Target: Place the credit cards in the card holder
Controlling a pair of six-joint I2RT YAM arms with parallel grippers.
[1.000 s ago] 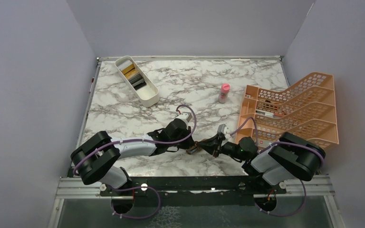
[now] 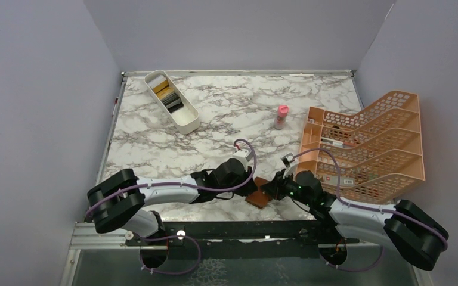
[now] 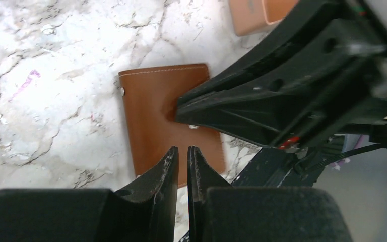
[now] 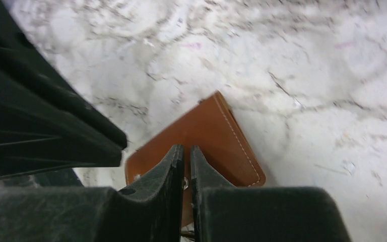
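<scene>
A brown leather card holder (image 2: 258, 198) with stitched edge and snap lies on the marble table at the front middle, its flap looking folded in the right wrist view (image 4: 221, 141). My left gripper (image 2: 249, 188) is at its left side; in the left wrist view the fingertips (image 3: 169, 169) sit close together over its lower part. My right gripper (image 2: 269, 189) is at its right side, reaching over it; its fingertips (image 4: 171, 169) are close together above it. Neither holds anything. A white tray (image 2: 188, 119) at back left holds several cards (image 2: 166, 92).
An orange slotted rack (image 2: 393, 137) stands on the right with small items in it. A pink-capped bottle (image 2: 280, 118) stands left of the rack. The middle of the table behind the arms is clear.
Both grippers have shifted right and toward the table's front, the right arm's elbow swinging outward. The card holder now lies lower and flatter, more of its brown face showing.
</scene>
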